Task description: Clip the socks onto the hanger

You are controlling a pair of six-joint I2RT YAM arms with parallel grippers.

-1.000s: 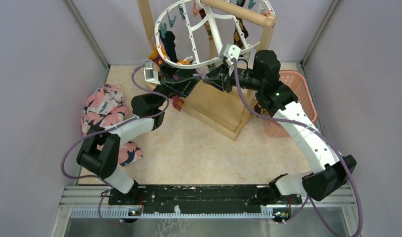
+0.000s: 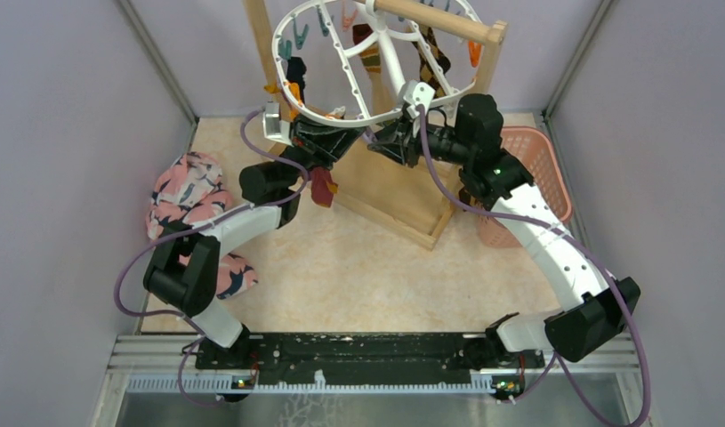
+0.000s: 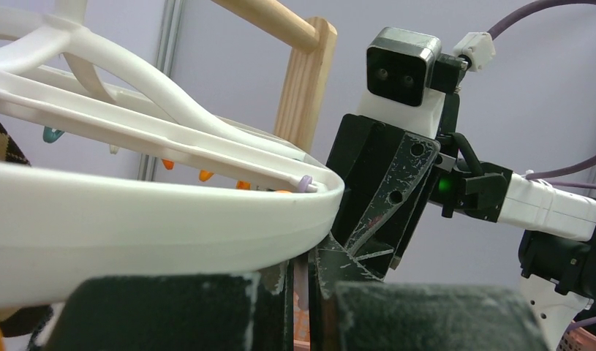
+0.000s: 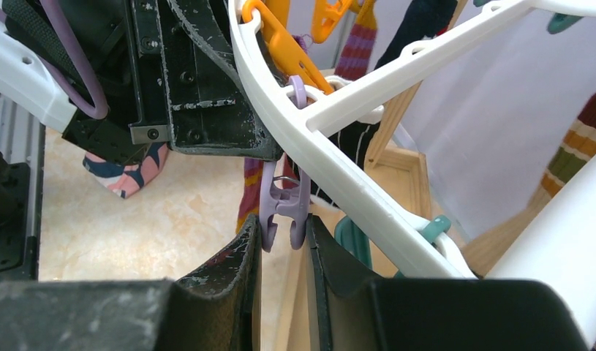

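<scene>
A lilac clip (image 4: pixel 302 205) hangs from the white hanger ring (image 4: pixel 353 175), with my right gripper around its two lower prongs, the fingertips a little apart. My left gripper (image 2: pixel 348 133) is at the front of the ring, just beside that clip, seen behind it in the right wrist view; what lies between its fingers is hard to tell. Several socks hang below the ring, among them a striped one (image 4: pixel 580 146) and a dark one. Maroon fabric (image 2: pixel 324 185) hangs under my left gripper.
The wooden stand (image 2: pixel 483 62) holds the hanger over a wooden base. A pink basket (image 2: pixel 536 151) stands at the right, patterned fabric (image 2: pixel 185 182) lies at the left. The front of the table is clear.
My left gripper has shifted slightly rightward compared with a second ago, and the hanger and its socks have swayed. The right arm is almost where it was.
</scene>
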